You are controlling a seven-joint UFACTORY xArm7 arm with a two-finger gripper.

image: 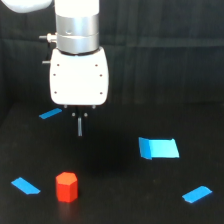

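My gripper (80, 132) hangs from the white hand in the upper left of the camera view, fingers pointing down. Its thin dark fingers are together at the middle of the hand, and nothing shows between them. Below the fingertips, clearly apart from them, a red-orange block (67, 187) with a hexagonal top stands on the dark table. A light cyan, roughly square piece (163, 148) with a bluer strip on its left side lies at the right.
Flat blue strips lie on the black surface: one at the lower left (25, 186), another at the lower right (197, 194), and a third behind the hand at left (50, 113). A dark curtain (165, 60) closes off the back. The table's middle is bare.
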